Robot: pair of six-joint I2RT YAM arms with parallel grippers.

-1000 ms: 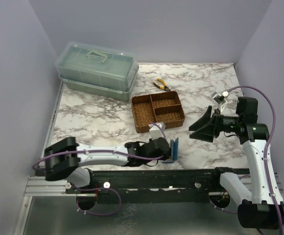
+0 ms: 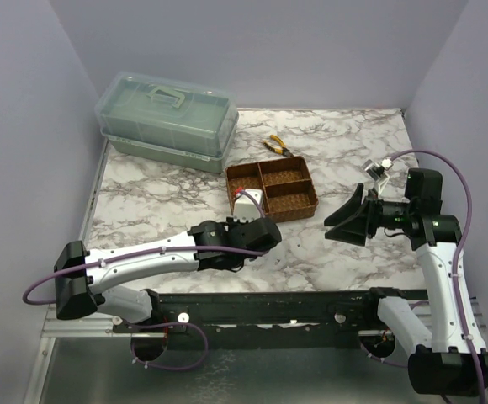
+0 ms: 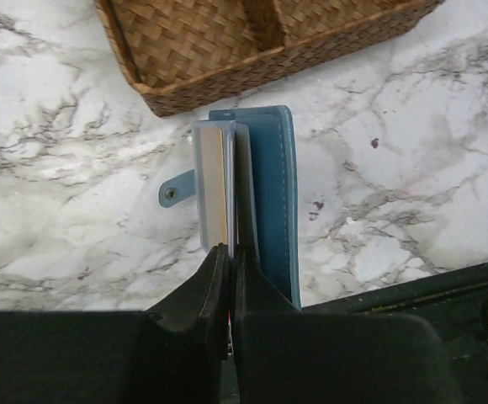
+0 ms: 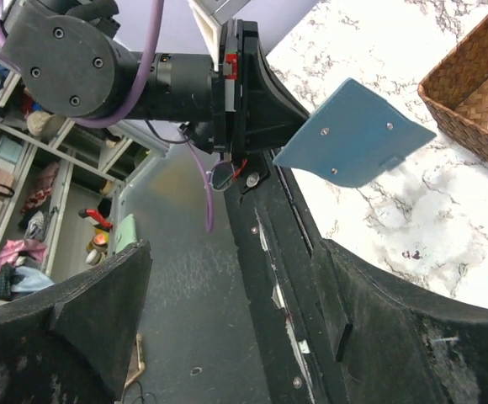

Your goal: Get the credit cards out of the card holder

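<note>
A blue card holder (image 3: 273,194), with cards (image 3: 213,181) in its slots and a snap tab to the left, stands upright in my left gripper, which is shut on it just in front of the basket in the left wrist view. In the right wrist view its blue outer face (image 4: 353,135) shows at the left gripper's tip. From above, the left gripper's body mostly hides it. My right gripper (image 2: 349,215) stands open and empty to the right of the basket.
A woven divided basket (image 2: 303,204) sits mid-table, with yellow-handled pliers (image 2: 278,144) behind it. A lidded plastic box (image 2: 160,122) fills the back left. The marble top is clear at left and right; a dark rail (image 2: 244,311) runs along the front edge.
The left arm has moved left and a little up in the top view, carrying the blue holder with it. The right arm has stayed where it was.
</note>
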